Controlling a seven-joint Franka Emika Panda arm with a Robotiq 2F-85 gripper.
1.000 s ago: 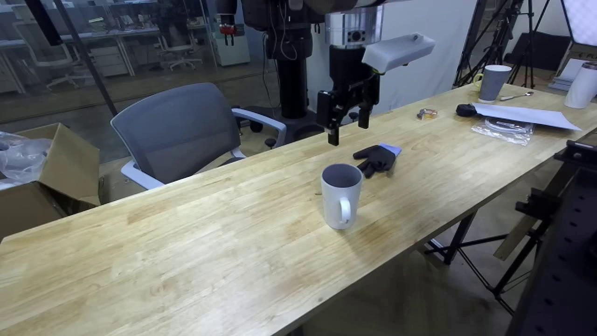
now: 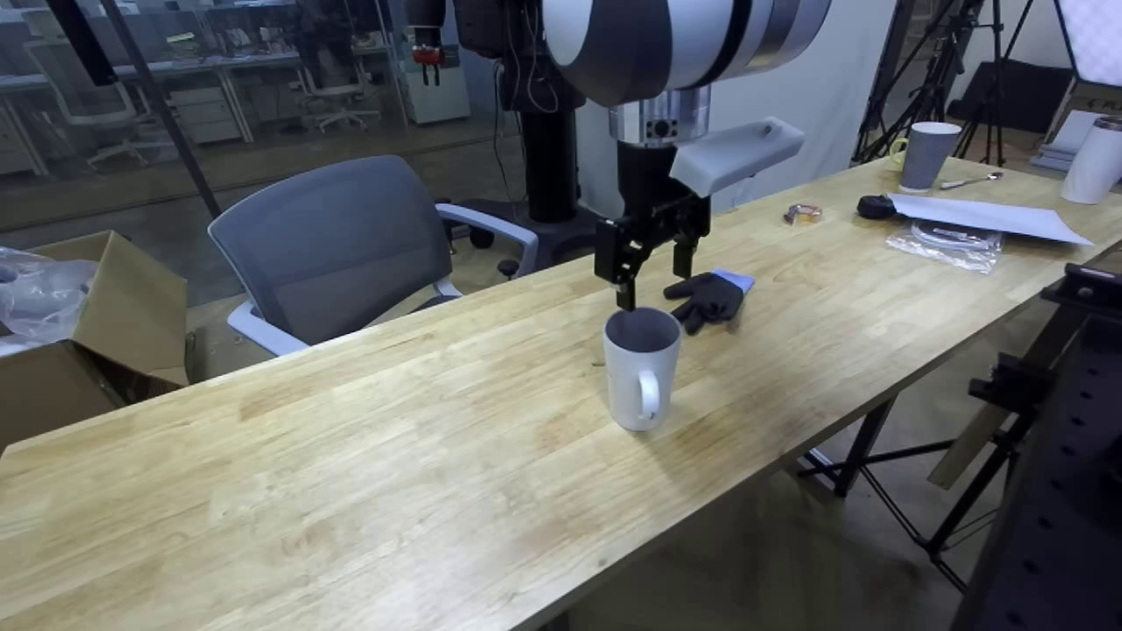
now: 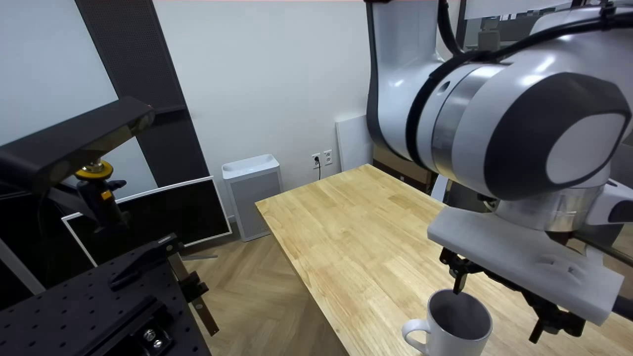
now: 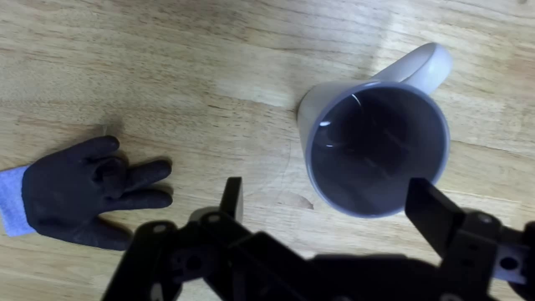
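Note:
A white mug (image 2: 634,380) with a grey inside stands upright on the wooden table, empty as far as the wrist view shows. Its handle (image 4: 426,67) points away from my fingers in that view. My gripper (image 2: 655,282) hangs above the table just behind the mug, fingers wide apart and nothing between them. In the wrist view, one fingertip (image 4: 424,200) overlaps the mug's near rim, while the other lies over bare wood to the left. A black glove (image 4: 75,195) with a blue cuff lies flat on the table, to the left of the mug there.
Farther along the table are a grey cup (image 2: 929,158), a white sheet (image 2: 989,217), a plastic bag (image 2: 947,244) and a small orange-and-clear item (image 2: 804,214). A chair (image 2: 337,247) stands behind the table. The table's left part is bare.
My gripper has come down toward the table and the mug, its fingers still open. Neither the mug nor the glove has moved.

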